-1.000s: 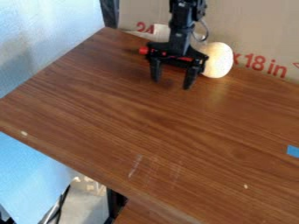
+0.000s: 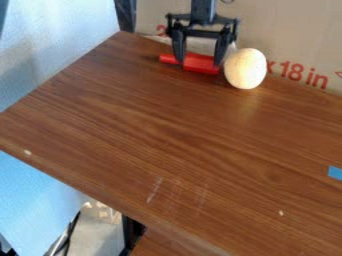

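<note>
My black gripper is at the back of the table, its two fingers pointing down over a red cylinder lying on its side. The fingers stand apart; whether they touch the cylinder I cannot tell. A pale cream egg-shaped object rests just to the right of the cylinder and gripper.
The wooden table is bare across its middle and front. A cardboard wall stands behind. A small blue patch is at the right edge. The table's left edge borders a light blue surface.
The gripper has moved back and up from in front of the red cylinder to above it, uncovering more of the cylinder.
</note>
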